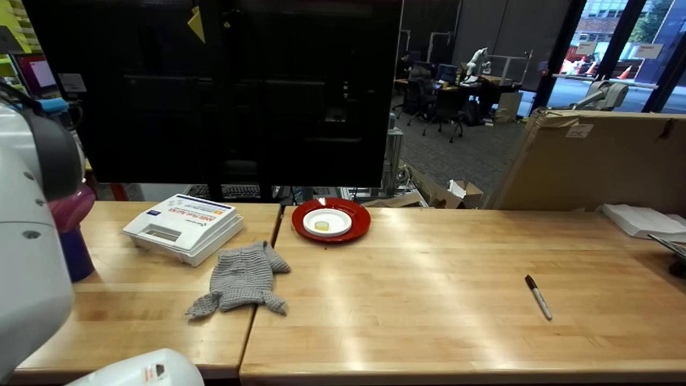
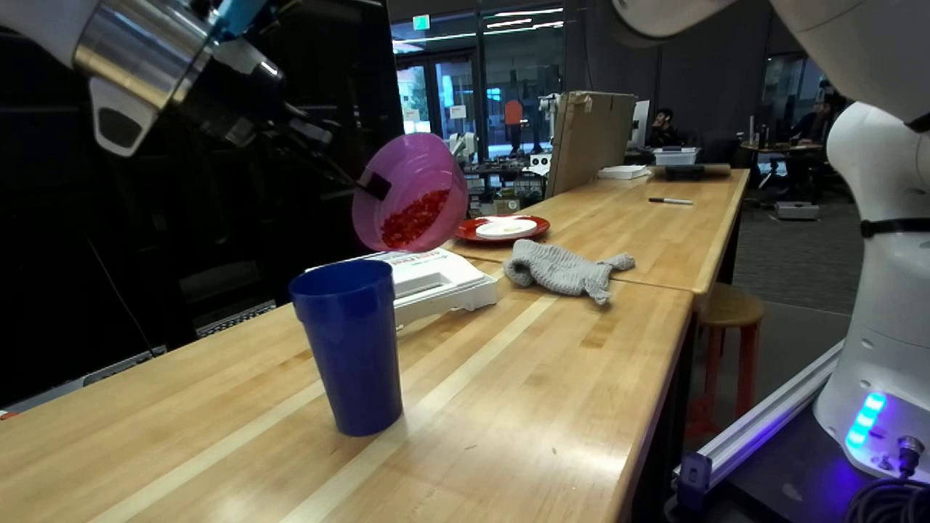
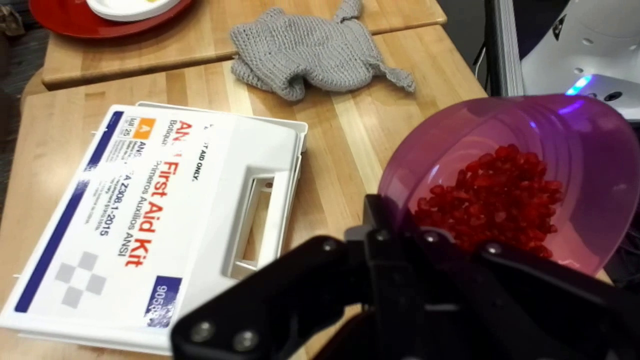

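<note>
A translucent pink bowl (image 2: 375, 218) holding small red pieces (image 3: 495, 201) is tilted in the air, its opening partly turned toward the exterior view 2 camera. My gripper (image 2: 376, 184) is shut on the bowl's rim. The red pieces lie gathered along the bowl's lower side. Below the bowl, an upright blue cup (image 2: 351, 353) stands on the table, appearing nearer the camera in exterior view 2. The cup's inside is hidden. In exterior view 1 the arm covers part of both the bowl (image 1: 72, 209) and the cup (image 1: 76, 254).
Beside the cup lies a white first aid kit (image 3: 198, 162). A crumpled grey knit cloth (image 1: 243, 280) rests across the table seam. Farther off are a red plate (image 1: 360, 225) with a small white plate on it and a marker (image 1: 538, 297). The table's right side is mostly clear.
</note>
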